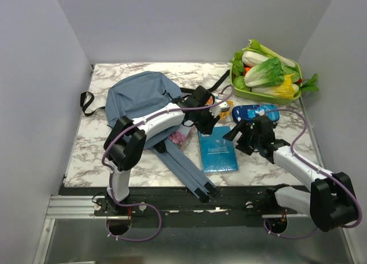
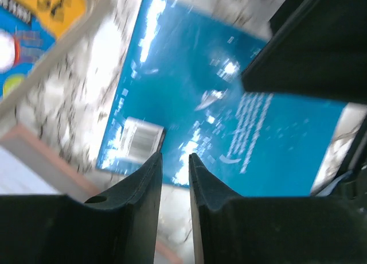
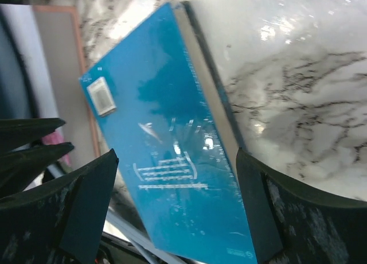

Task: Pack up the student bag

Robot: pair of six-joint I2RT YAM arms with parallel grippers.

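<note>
The open grey-blue bag (image 1: pixel 133 94) lies on the left of the table, its straps (image 1: pixel 182 163) stretching to the front edge. A shiny blue book (image 1: pixel 219 152) lies flat in the middle. Over the book's back left part is my left gripper (image 1: pixel 207 132); a narrow empty gap separates its fingertips (image 2: pixel 153 169). My right gripper stands part open above the book (image 3: pixel 163 138), one finger (image 3: pixel 97 198) over the cover and the other (image 3: pixel 261 201) by its edge. The book's near end is partly hidden by the arms in the wrist views.
Behind the book lies an orange pack (image 1: pixel 227 111). A dark blue pouch (image 1: pixel 255 111) is to the right, before a green vegetable basket (image 1: pixel 252 95). A pink-patterned item (image 1: pixel 179 138) lies between bag and book. Bare marble (image 1: pixel 258 169) shows front right.
</note>
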